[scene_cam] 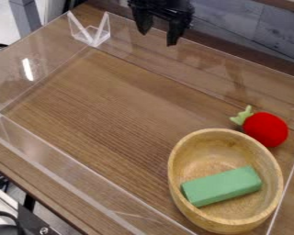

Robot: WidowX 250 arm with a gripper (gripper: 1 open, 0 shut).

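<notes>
My gripper (pixel 158 29) is a dark shape at the top of the view, its fingers open and pointing down over the back of the wooden table (pixel 100 110). A red tomato-like object (pixel 267 129) with a green top lies at the right. Below it, a yellow bowl (pixel 193 156) holds a green block (pixel 220 186).
A clear angular object (pixel 91 29) stands at the back left, left of the gripper. The middle and left of the table are bare. A wall runs along the back right.
</notes>
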